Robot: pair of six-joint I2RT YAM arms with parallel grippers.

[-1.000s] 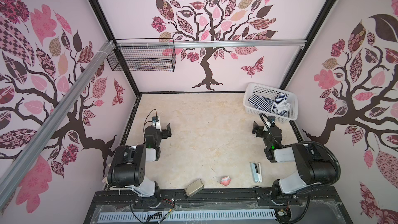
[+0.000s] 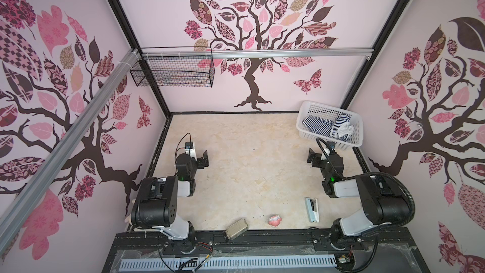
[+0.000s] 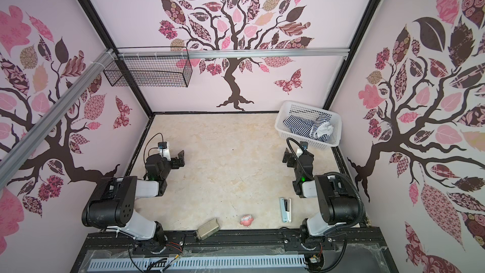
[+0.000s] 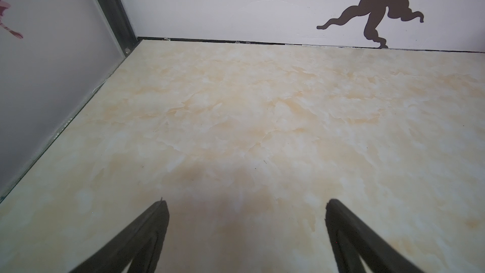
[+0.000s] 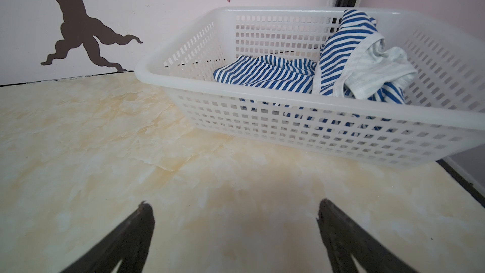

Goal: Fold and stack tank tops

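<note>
Blue-and-white striped tank tops point(image 5: 272, 72) lie bunched in a white plastic basket point(image 5: 303, 102) at the far right corner of the table. One striped piece with white trim point(image 5: 348, 45) rises against the basket's back rim. How many garments there are I cannot tell. My right gripper is open in front of the basket, with bare table between its fingers. Over at the table's left side, my left gripper is also open and empty.
Along the front edge sit a beige box point(image 2: 236, 229), a small pink-and-white item point(image 2: 274, 220) and a stapler-like object point(image 2: 312, 209). A black wire basket point(image 2: 176, 70) hangs high at back left. The table's middle point(image 2: 247, 172) is clear.
</note>
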